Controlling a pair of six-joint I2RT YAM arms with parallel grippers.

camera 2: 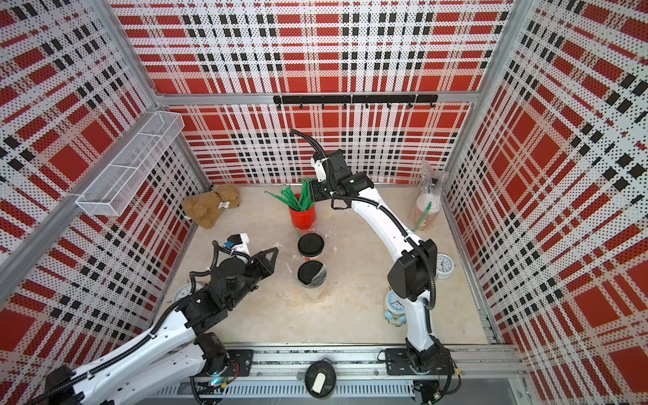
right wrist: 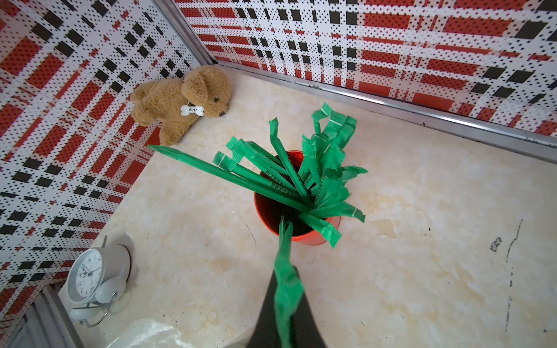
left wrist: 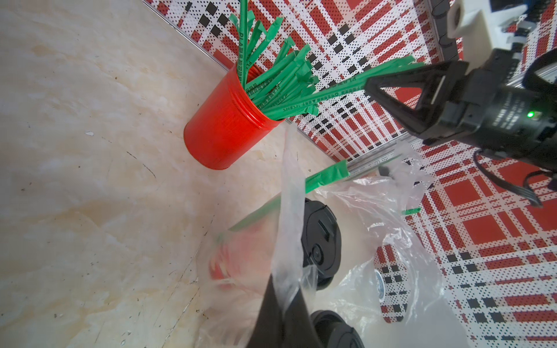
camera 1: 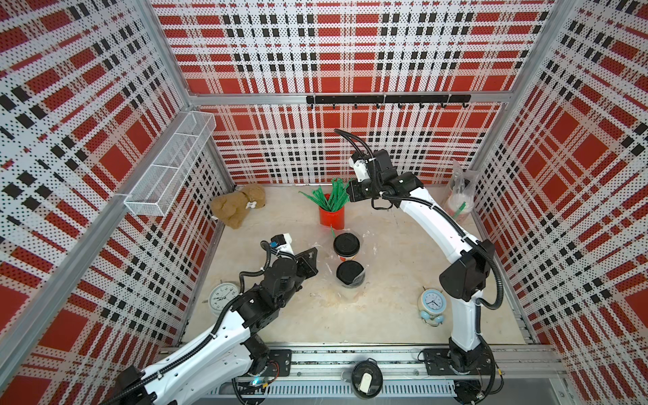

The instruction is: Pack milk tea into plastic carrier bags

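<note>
A clear plastic bag (left wrist: pixel 377 278) on the table holds two black-lidded cups (camera 1: pixel 346 244) (camera 1: pixel 349 272), with a green straw beside the rear one. My left gripper is shut on the bag's thin edge, left of the cups. Behind them stands a red container (left wrist: pixel 223 116) of wrapped green straws (right wrist: pixel 307 174). My right gripper is shut on one green straw, held just over the container. A second bag (camera 2: pixel 427 206) with a drink and straw stands at the back right.
A plush dog (camera 1: pixel 233 208) lies at the back left. Clocks (camera 1: pixel 432 302) (camera 1: pixel 222 297) stand at both sides, and a wire basket (camera 1: pixel 162 172) hangs on the left wall. The table between cups and right clock is mostly clear.
</note>
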